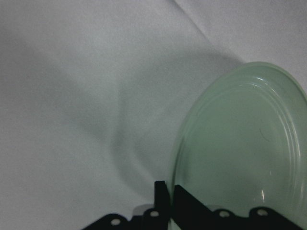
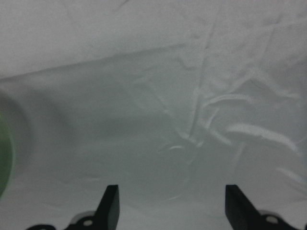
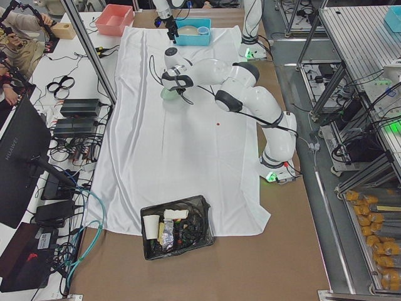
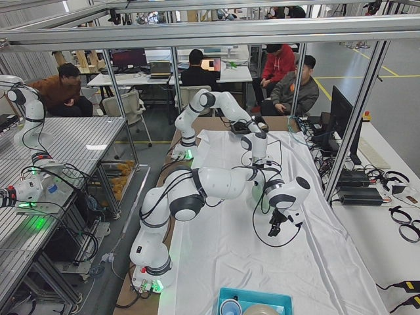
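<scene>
A pale green plate [image 1: 244,139] is held by its rim in my left gripper, shut on it and tilted above the white cloth [image 1: 72,96]. In the camera left view the plate [image 3: 169,95] is partly hidden under that arm. My right gripper is open over bare cloth, with the plate's green edge [image 2: 5,158] at the left of its wrist view. In the camera right view the right gripper [image 4: 275,226] is in front of the left arm.
A blue bin [image 3: 178,39] with round dishes stands at the cloth's far end. A black-lined bin [image 3: 198,229] with mixed items is at the near end. A monitor and electronics line the left side. Most of the cloth is clear.
</scene>
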